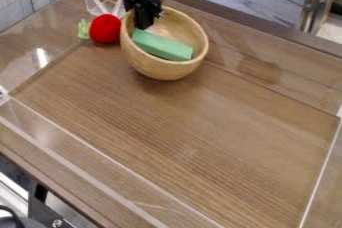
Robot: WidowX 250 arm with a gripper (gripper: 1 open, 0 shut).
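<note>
My black gripper (139, 8) reaches down from the top of the view onto the upper-left rim of a light wooden bowl (174, 67), shut on it. A green rectangular block (164, 46) lies inside the bowl. A red tomato-like object (106, 29) sits just left of the bowl, with a small green leafy piece beside it. The fingertips are small and partly dark against the rim.
The wooden table (187, 152) is clear across the front and right. A wall or ledge edge runs along the top right, and a panel stands at the top left.
</note>
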